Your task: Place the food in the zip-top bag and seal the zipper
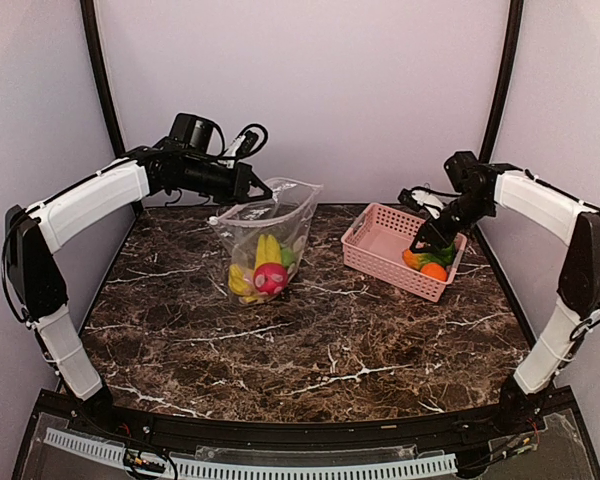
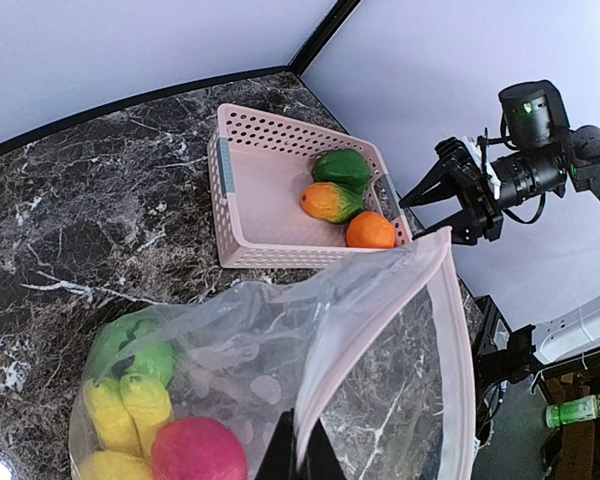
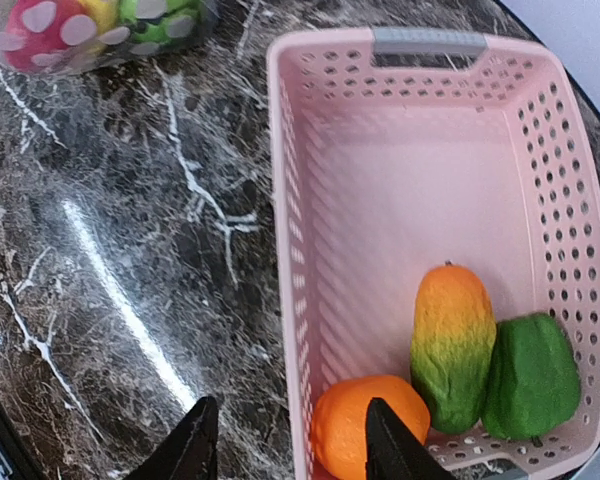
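Note:
The clear zip top bag [image 1: 248,222] stands on the table with its mouth spread. Inside it are yellow food [image 2: 120,415], a pink-red piece [image 2: 198,450] and a green one [image 2: 145,360]. My left gripper is shut on the bag's thin rim. Over the right end of the pink basket [image 1: 380,268], my right gripper has its fingers apart, nothing held between them. Beneath it lie an orange [image 3: 372,422], an orange-green fruit [image 3: 452,345] and a green pepper [image 3: 532,378], all in the basket.
Bare dark marble table [image 1: 310,345] lies in front of the bag and basket, and a gap of it separates the two. The basket's left part is empty. White walls [image 1: 310,90] stand behind and at both sides.

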